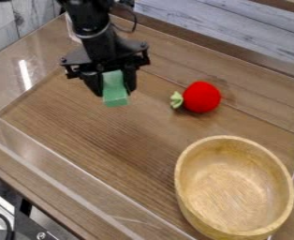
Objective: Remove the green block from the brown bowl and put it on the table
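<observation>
A green block [113, 89] hangs below my gripper [112, 77], which is shut on it over the left part of the table [106, 141]. Whether the block's lower end touches the wood cannot be made out. The brown bowl [187, 192] stands at the lower right, well away from the gripper, and its inside is empty.
A red round object [202, 96] with a green tip lies on the table right of the gripper. Bare wood spreads in front of the gripper and towards the bowl. A raised clear edge [75, 178] runs along the table's front left.
</observation>
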